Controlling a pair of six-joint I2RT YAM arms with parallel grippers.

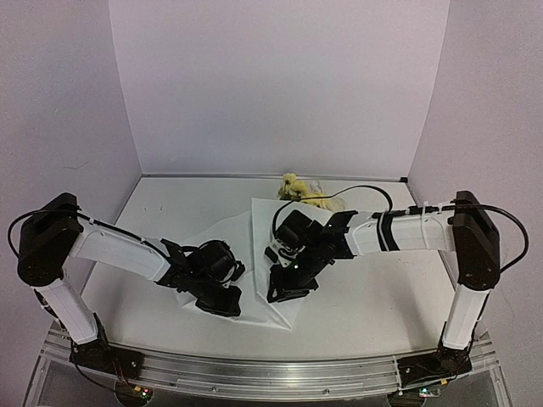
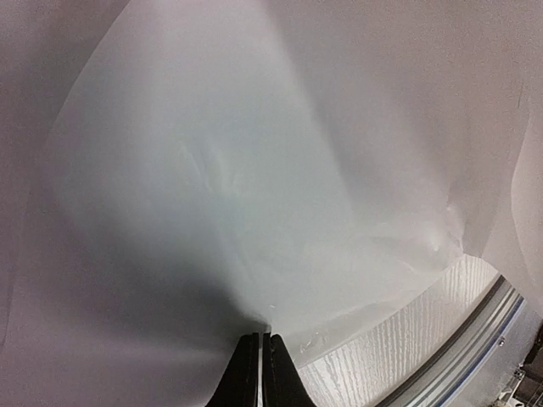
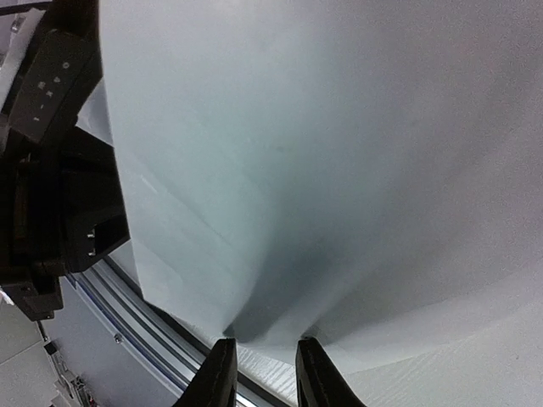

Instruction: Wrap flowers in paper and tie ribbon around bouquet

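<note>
A sheet of white wrapping paper (image 1: 241, 236) lies on the table with a fold down its middle and a pointed lower corner. Behind its upper end, the yellow fake flowers (image 1: 293, 186) show only in part, some hidden by my right arm. Over the left part of the paper, my left gripper has its fingers together; the paper wrinkles right at their tips, but whether any is pinched between them is unclear. My right gripper stands open low over the folded strip, its fingertips (image 3: 310, 346) apart near the lower paper edge.
Clear wrapping (image 1: 335, 203) lies beside the flowers. Along the front of the table runs a metal rail (image 1: 271, 366). Bare table (image 1: 382, 297) is free at the right. The two grippers are close together over the paper.
</note>
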